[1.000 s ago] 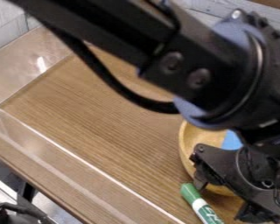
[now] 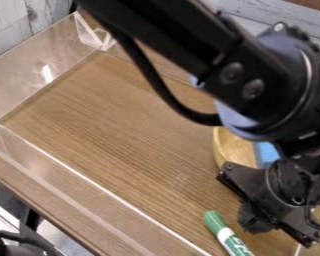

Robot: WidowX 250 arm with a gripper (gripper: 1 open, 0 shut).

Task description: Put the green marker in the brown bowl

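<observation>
The green marker (image 2: pixel 227 235), green-capped with a white barrel, lies on the wooden table near the bottom of the view, outside the bowl. Just right of it hangs my black gripper (image 2: pixel 276 220), apart from the marker and not holding it. Its fingers are dark and partly overlap, so their opening is unclear. Only the left edge of the brown bowl (image 2: pixel 231 148) shows, behind the gripper; the arm covers the rest of it.
A light-blue object (image 2: pixel 266 153) shows beside the bowl's visible edge, mostly hidden by the arm. Clear walls (image 2: pixel 89 186) border the table on the left and front. The wooden surface (image 2: pixel 116 125) left of the arm is otherwise bare.
The arm has shifted to the right. Less of the bowl shows now. The marker has stayed in about the same place.
</observation>
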